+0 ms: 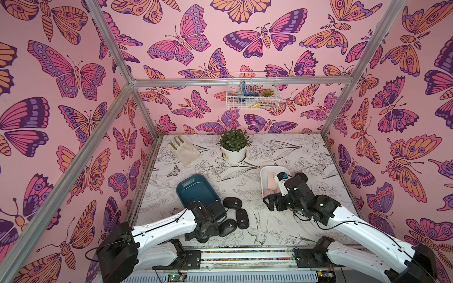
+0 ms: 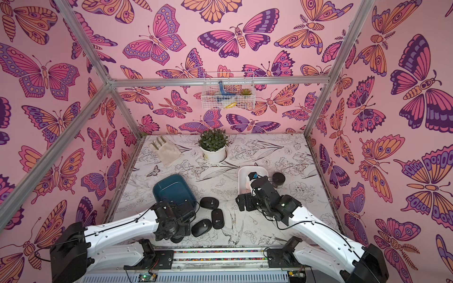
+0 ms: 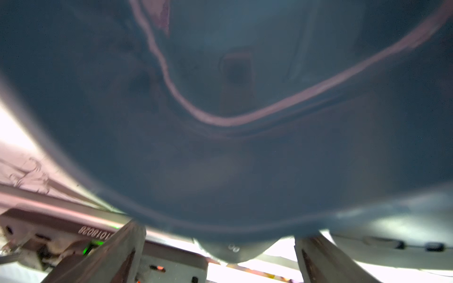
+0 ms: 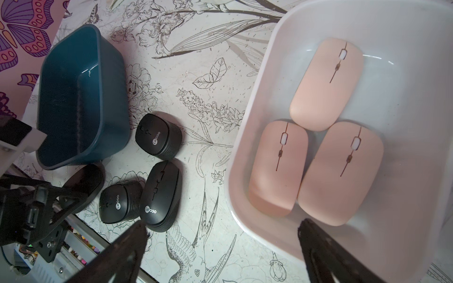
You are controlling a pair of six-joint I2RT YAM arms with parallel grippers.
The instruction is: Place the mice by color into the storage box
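Observation:
Three pink mice, one at the back (image 4: 326,85), one front left (image 4: 278,160) and one front right (image 4: 342,174), lie in the white box (image 4: 240,155). Several black mice stay on the table: one near the teal box's corner (image 4: 153,134), one lengthwise (image 4: 160,193), one beside it (image 4: 113,202) and one (image 4: 84,184) partly covered by the left arm. The teal box (image 1: 192,181) is empty in the right wrist view. My left gripper is open close to its near end, a black mouse (image 3: 236,250) showing beyond its rim. Above the white box's near edge, my right gripper is open and empty.
A potted plant (image 1: 234,146) and a glove (image 1: 184,151) sit at the back. A dark round object (image 2: 278,178) stands right of the white box. Table (image 4: 207,113) with black mice on it separates the two boxes.

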